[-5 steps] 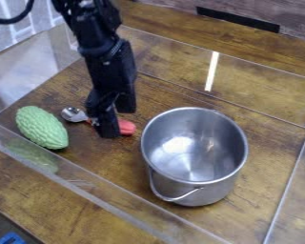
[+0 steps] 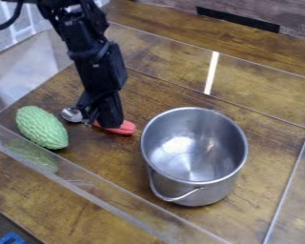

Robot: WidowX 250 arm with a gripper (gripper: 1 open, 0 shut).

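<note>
The black robot gripper point(image 2: 98, 112) is low over the table at centre left, its tip at a spoon with a silver head point(image 2: 73, 114) and a red handle point(image 2: 117, 126). The tip partly hides the spoon's middle; whether anything is between the fingers is too small to tell. A large steel pot point(image 2: 193, 152) stands to the right of the spoon. A green bumpy vegetable-like object point(image 2: 41, 128) lies to the left.
Clear panels edge the wooden table point(image 2: 244, 67) along the left, front and right. A white strip point(image 2: 213, 72) lies behind the pot. The back right of the table is free.
The gripper has shifted left from over the red handle toward the spoon's silver head, so more of the red handle shows.
</note>
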